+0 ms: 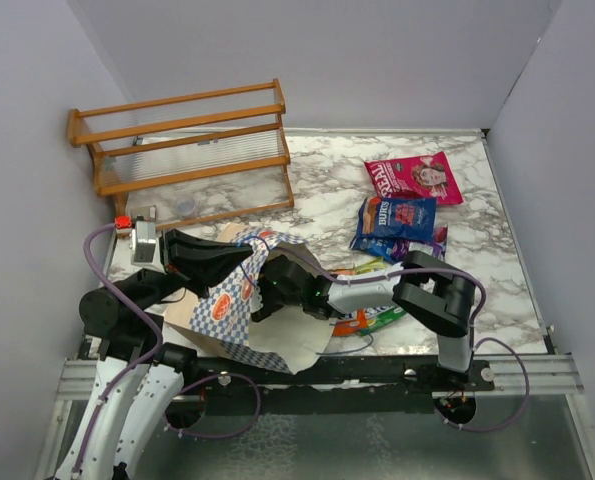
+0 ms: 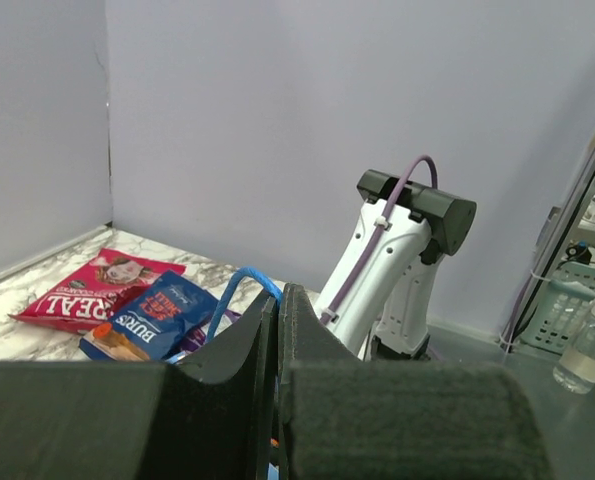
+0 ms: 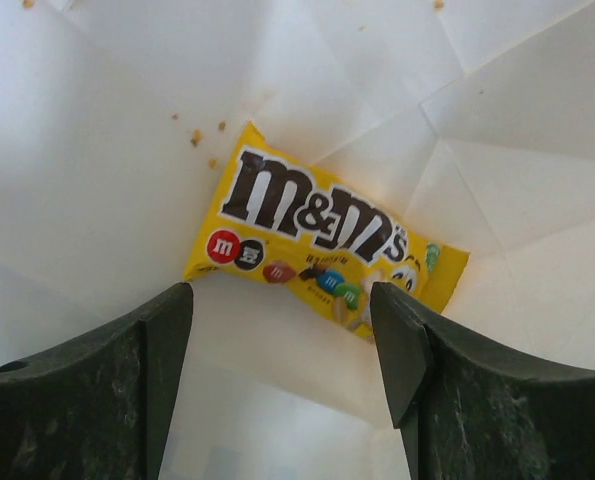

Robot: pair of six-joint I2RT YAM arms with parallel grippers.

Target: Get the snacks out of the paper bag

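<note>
The paper bag (image 1: 217, 312), blue-checked outside and white inside, lies tipped at the table's front. Deep in its white interior a yellow M&M's packet (image 3: 312, 235) rests on the paper, seen in the right wrist view. My right gripper is open, reaching into the bag, its fingertips close to the packet's near edge with nothing clamped between them. From above, the bag hides those fingertips. My left gripper is shut at the bag's upper rim, where a blue handle (image 2: 245, 275) rises beside its tips; whether it pinches the rim I cannot tell.
A red snack bag (image 1: 414, 178), a blue snack bag (image 1: 397, 216) and a purple packet (image 1: 432, 245) lie at the right. Orange-green packaging (image 1: 377, 318) is partly under my right arm. A wooden rack (image 1: 192, 150) stands back left. The middle back of the table is clear.
</note>
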